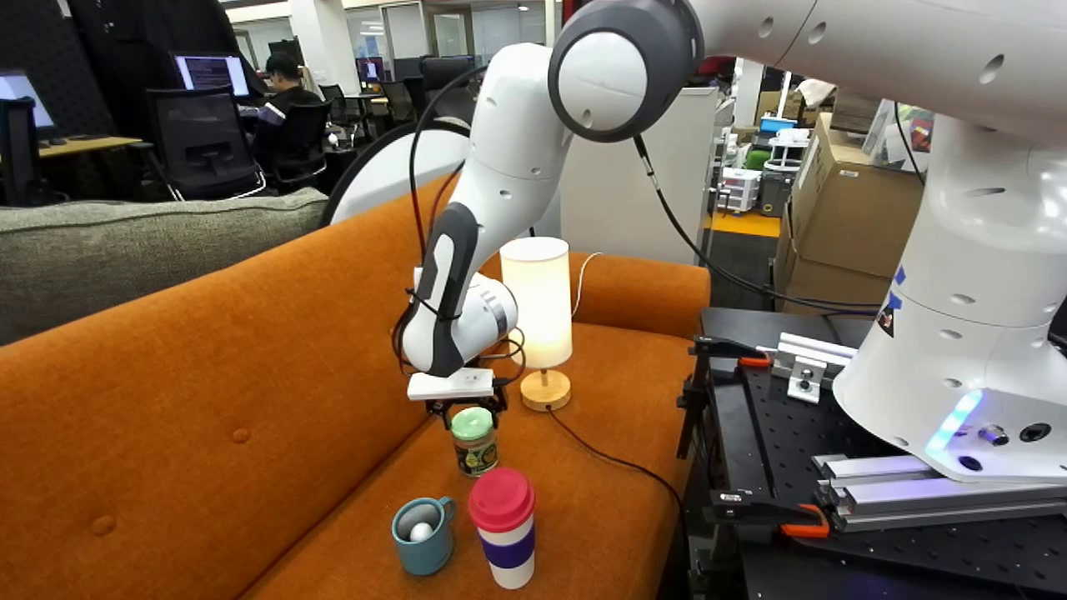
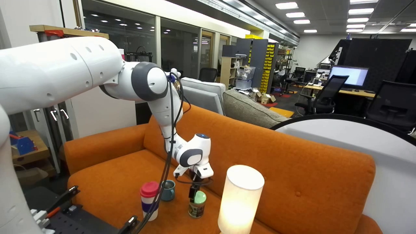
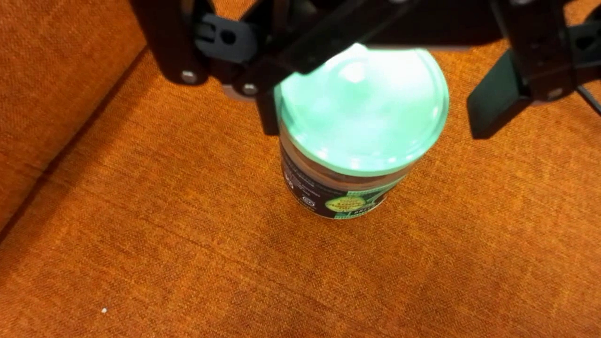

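A jar with a pale green lid (image 3: 366,112) stands upright on the orange sofa seat; its dark label shows below the lid in the wrist view. My gripper is open above it, one finger (image 3: 269,115) close against the lid's left side and the other finger (image 3: 496,98) out to the right with a gap. Whether the left finger touches the lid, I cannot tell. In exterior view 1 the gripper (image 1: 472,416) is low over the jar (image 1: 475,441). Exterior view 2 shows the jar (image 2: 197,204) partly behind the gripper's dark finger.
A teal mug (image 1: 422,537) holding a white round object and a white cup with a red lid (image 1: 502,525) stand nearby on the seat. A lit lamp (image 1: 540,310) stands behind the jar, its cord running across the seat. The sofa backrest (image 1: 240,380) rises alongside.
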